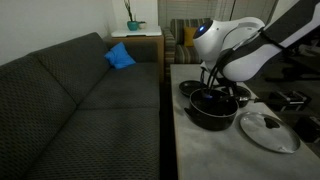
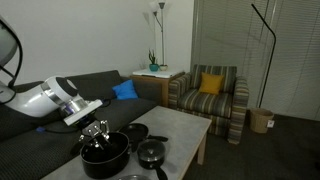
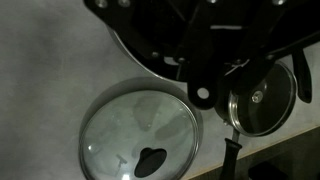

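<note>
My gripper (image 1: pixel 213 88) reaches down at the mouth of a large black pot (image 1: pixel 212 118) on the light table. In the other exterior view, the gripper (image 2: pixel 98 134) stands over the same pot (image 2: pixel 105 161), its fingertips down by the opening. The fingers are shut, but the dark fingers and dark pot blend together, so what lies between them cannot be made out. Near the pot lies a round glass lid (image 3: pixel 120 130) with a black knob (image 3: pixel 151 162). Dark gripper parts cover most of the pot in the wrist view.
A smaller saucepan (image 2: pixel 151 153) with a long handle sits beside the pot, and a black pan (image 2: pixel 134 130) lies behind. The grey sofa (image 1: pixel 80 115) runs along the table's side. Bare tabletop (image 1: pixel 225 160) shows in front of the pot.
</note>
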